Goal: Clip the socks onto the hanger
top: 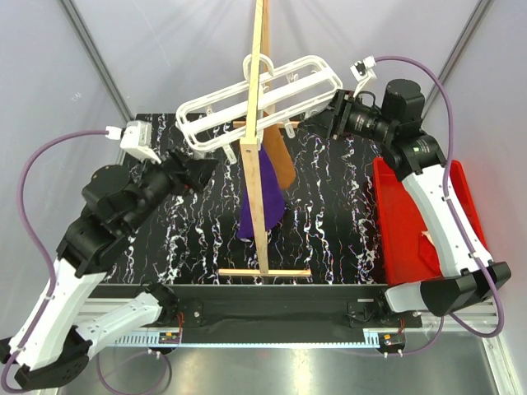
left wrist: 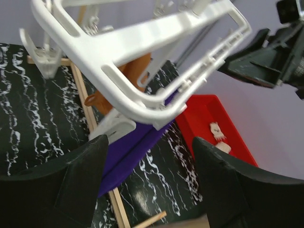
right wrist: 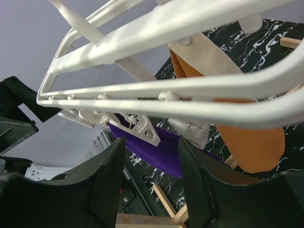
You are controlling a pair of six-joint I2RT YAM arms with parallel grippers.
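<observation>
The white hanger [top: 255, 103] hangs tilted from a wooden stand, its clips pointing down. From it hang a purple sock [top: 262, 197] and an orange-brown sock [top: 280, 160]; in the right wrist view the orange-brown sock [right wrist: 254, 147] is below the frame near a white clip [right wrist: 192, 133]. My left gripper [top: 200, 171] is open by the hanger's left end, no sock between its fingers. At the right end is my right gripper [top: 321, 125]. Its fingers [right wrist: 111, 164] stand apart below the hanger rail, with nothing held between them.
The wooden post [top: 254, 197] rises in the middle between both arms, its foot bar [top: 288, 272] on the black marbled mat [top: 329, 222]. A red bin [top: 399, 234] stands at the right, behind the right arm's forearm.
</observation>
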